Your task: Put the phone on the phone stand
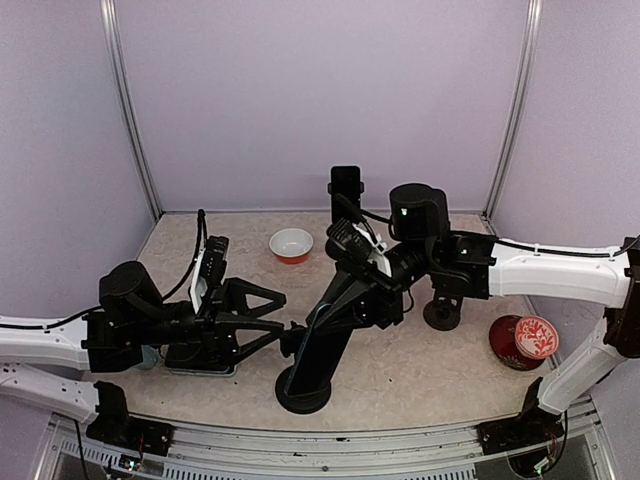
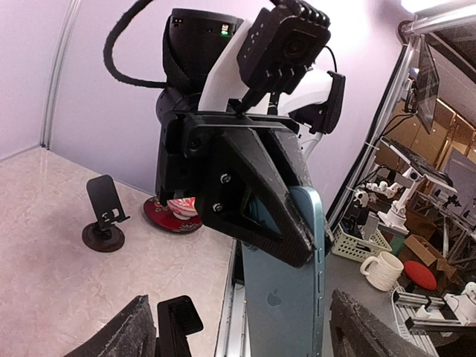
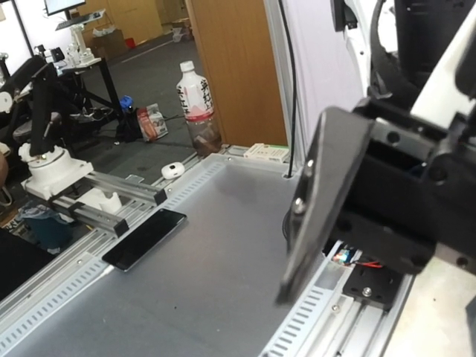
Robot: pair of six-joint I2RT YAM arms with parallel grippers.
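Observation:
A light-blue phone (image 2: 284, 297) stands upright, held at its top by my right gripper (image 1: 330, 308), which is shut on it; in the top view its dark screen (image 1: 316, 360) faces out over a round black stand base (image 1: 300, 400) at the front of the table. My left gripper (image 1: 278, 315) is open just left of the phone, its fingers apart and clear of it. In the left wrist view the left fingers show at the bottom edge on either side of the phone. Whether the phone rests on the stand cannot be told.
Another black stand (image 2: 101, 208) stands at the right of the table, and a taller one (image 1: 345, 190) at the back. A white bowl (image 1: 291, 242) is at the back centre, a red plate with a patterned bowl (image 1: 536, 335) at the right. A flat, dark object is under the left arm.

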